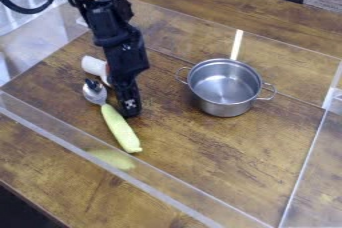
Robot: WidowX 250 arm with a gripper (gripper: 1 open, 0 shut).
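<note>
My black gripper (123,104) reaches down from the upper left and is low over the wood surface, shut, with nothing visible between its fingers. Just left of and below it lies a pale yellow-green corn-like item (120,128), now lengthwise toward the viewer. A shiny spoon (95,93) lies at that item's upper end, close by the gripper; whether they touch is unclear. A white cylindrical object (94,66) sits behind the arm, partly hidden.
A steel pot (223,84) with two handles stands to the right. Clear plastic walls border the wood work area (201,152) at the left, front and right. Free wood lies below the pot.
</note>
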